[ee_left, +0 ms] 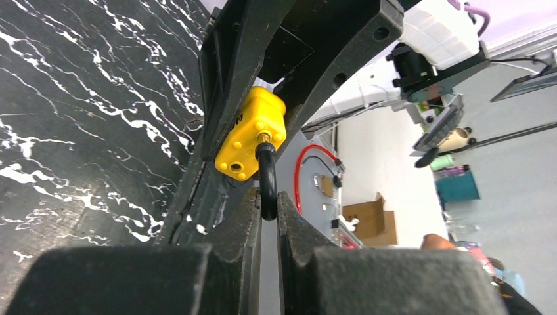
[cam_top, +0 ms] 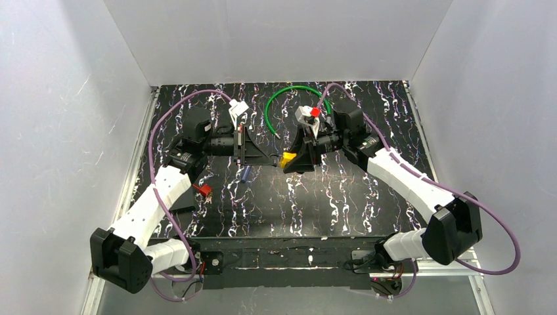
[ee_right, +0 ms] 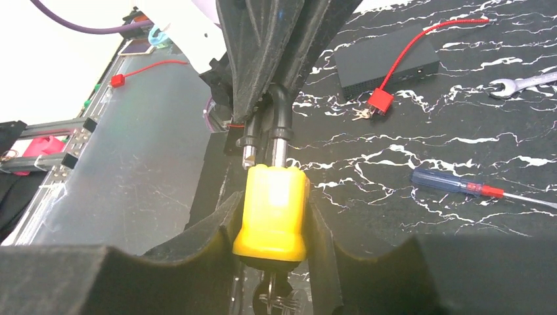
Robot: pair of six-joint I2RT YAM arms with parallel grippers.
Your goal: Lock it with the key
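A yellow padlock (ee_right: 274, 207) hangs between the two grippers, above the table. My right gripper (cam_top: 290, 161) is shut on its body, one finger on each side. On the black-sleeved shackle (ee_left: 267, 177), my left gripper (cam_top: 273, 161) is shut. One shackle leg runs into the body. The other leg's notched metal end (ee_right: 249, 156) stands clear above it, so the shackle is open. Beneath the body, metal keys or a ring (ee_right: 279, 302) show blurred in the right wrist view. Whether a key sits in the lock cannot be made out.
On the table lie a dark box (ee_right: 378, 62), a red lock with keys (ee_right: 380, 100) and a red cable, a screwdriver (ee_right: 453, 184) and a wrench (ee_right: 522, 84). A green hose (cam_top: 269, 108) curves at the back. The front middle of the table is clear.
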